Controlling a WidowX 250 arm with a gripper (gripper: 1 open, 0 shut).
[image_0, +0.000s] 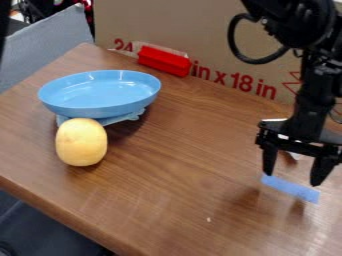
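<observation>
My black gripper (291, 165) is open at the right of the table, its fingers low just above a light blue strip (297, 192) that lies on the wood. Behind the gripper a small pale object is mostly hidden, too covered to tell what it is.
A blue plate (100, 88) rests on something blue at the left, with a yellow potato-like object (80, 141) in front of it. A red block (163, 59) lies at the back by a cardboard box (201, 30). The middle of the wooden table (174, 180) is clear.
</observation>
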